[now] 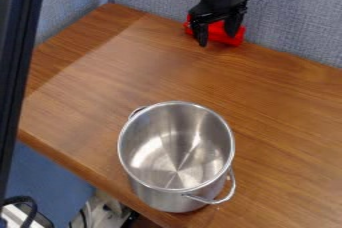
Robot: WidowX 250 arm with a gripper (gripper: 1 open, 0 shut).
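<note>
At the back of the wooden table, against the padded wall, a red object point(234, 36) lies beneath my black gripper point(214, 32). The fingers reach down over it and partly hide it, so whether they hold it cannot be told. A steel pot point(174, 152) with side handles stands empty at the front of the table.
The middle, left and right of the wooden table are clear. Grey-blue padded walls point(301, 17) border the back and left. Part of my dark arm shows along the left edge, with cables at the bottom left.
</note>
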